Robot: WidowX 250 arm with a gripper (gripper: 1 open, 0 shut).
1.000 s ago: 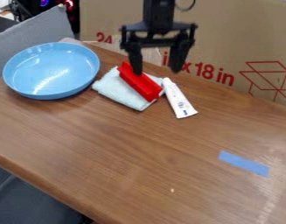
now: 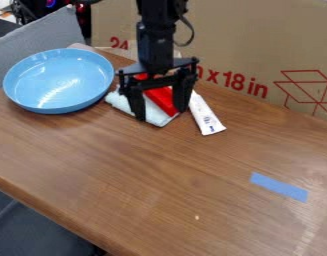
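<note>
My black gripper (image 2: 156, 92) hangs open at the back middle of the table, lowered over a red object (image 2: 163, 98) that lies on a white cloth (image 2: 130, 108). Its two fingers straddle the red object, which it partly hides; whether they touch it I cannot tell. A white item (image 2: 206, 116), perhaps a remote or packet, lies just right of the cloth.
A blue bowl (image 2: 56, 78) sits at the back left. A strip of blue tape (image 2: 278, 186) is on the right. The front of the wooden table (image 2: 152, 190) is clear. A cardboard box (image 2: 266, 55) stands behind.
My gripper has come down from above the cloth to around the red object. The objects on the table look unmoved.
</note>
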